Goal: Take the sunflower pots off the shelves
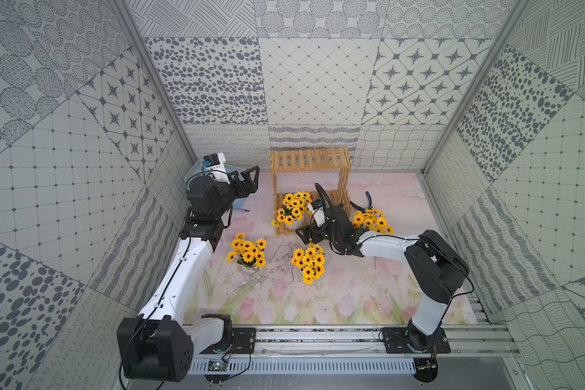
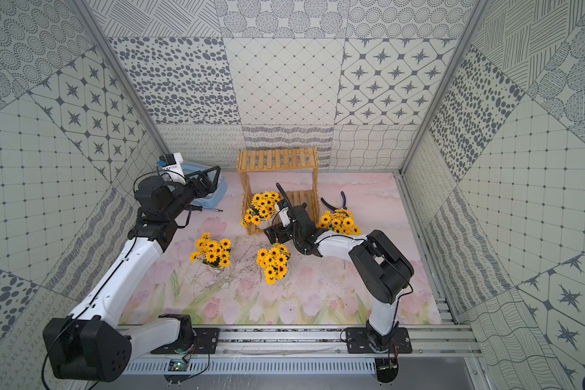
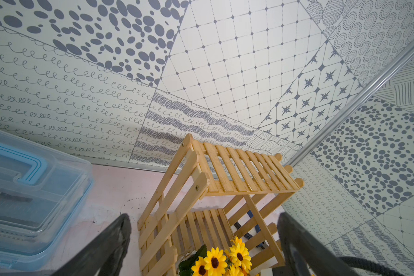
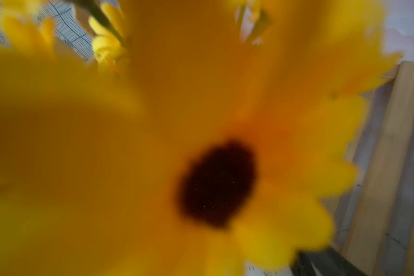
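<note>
One sunflower pot (image 1: 295, 205) stands on the lower level of the wooden shelf (image 1: 310, 158), at its left side; the top level is bare. My right gripper (image 1: 303, 236) is low at the shelf's front edge, beside that pot, open. A yellow bloom (image 4: 280, 184) fills most of the right wrist view and hides the pot and most of the fingers. Three more sunflower pots are on the table: one at left (image 1: 247, 252), one in the middle (image 1: 308, 263), one right of the shelf (image 1: 373, 221). My left gripper hangs left of the shelf, open and empty.
A clear blue box (image 3: 32, 197) stands at the back left, under the left arm, with a screwdriver (image 2: 206, 208) nearby. Pliers (image 2: 343, 199) lie behind the right pot. Free table lies along the front and at the back right.
</note>
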